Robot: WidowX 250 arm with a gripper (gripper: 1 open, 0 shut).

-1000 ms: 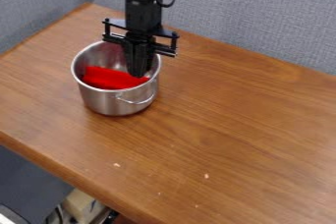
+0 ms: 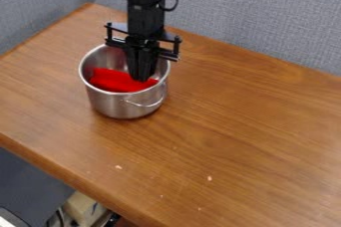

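Observation:
A steel pot (image 2: 126, 102) with a wire handle stands on the wooden table (image 2: 233, 141), left of centre. A red object (image 2: 118, 84) lies inside it. My black gripper (image 2: 142, 67) reaches down from above into the pot, over or at the red object. Whether its fingers are open or shut, and whether they touch the red object, I cannot tell.
The table is clear to the right and in front. A grey padded wall (image 2: 253, 22) runs along the back and left. Some cables and parts lie beyond the front-left table edge.
My gripper has shifted slightly within the pot's opening. The pot and red object have shifted slightly to the right.

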